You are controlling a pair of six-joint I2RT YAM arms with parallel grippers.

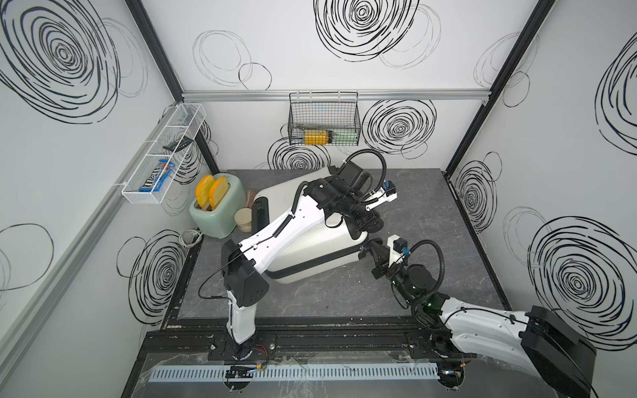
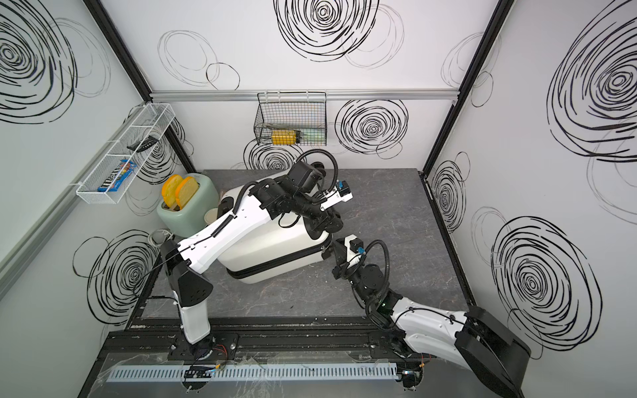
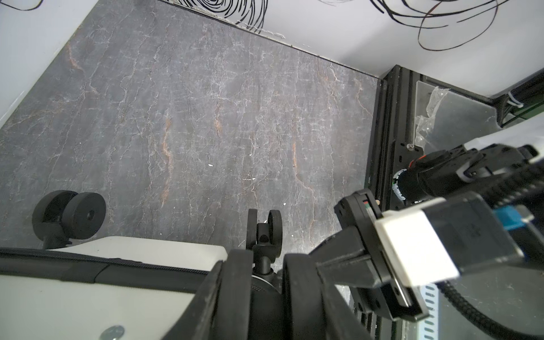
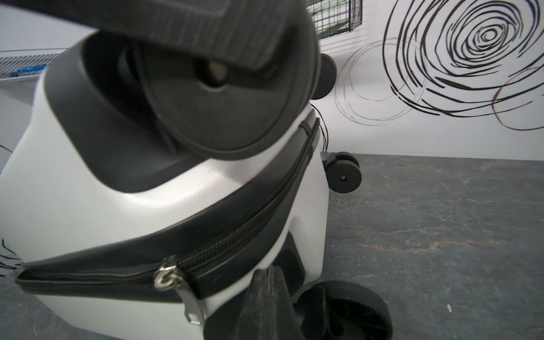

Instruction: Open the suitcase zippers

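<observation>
The white suitcase (image 1: 308, 258) lies on its side. Its black zipper band (image 4: 238, 235) runs round the wheeled end, with a silver zipper pull (image 4: 172, 282) hanging below the track in the right wrist view. My left gripper is shut on a black part of the suitcase at its upper wheeled corner; which part exactly is hidden. My right gripper is shut, nothing between its fingertips, just right of the zipper pull, by the lower wheel (image 4: 345, 306).
A green toaster (image 1: 219, 215) and a cup (image 1: 242, 221) stand behind the suitcase at left. Wire baskets (image 1: 323, 119) hang on the walls. The worktop (image 1: 451, 252) is clear to the right.
</observation>
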